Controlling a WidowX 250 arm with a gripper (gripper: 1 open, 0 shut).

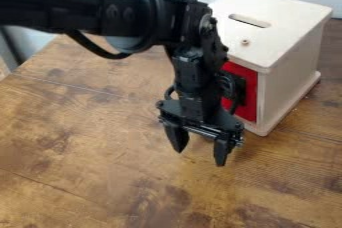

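Observation:
My black arm reaches in from the upper left, its gripper (199, 144) pointing down above the wooden table, with the two fingers apart and nothing between them. Behind it stands a pale wooden box (281, 42) with a slot in the top, a small knob and a red front panel (246, 90), which my arm partly hides.
The wooden table (94, 162) is bare to the left and in front of the gripper. Its far edge runs behind the arm, with a light wall beyond.

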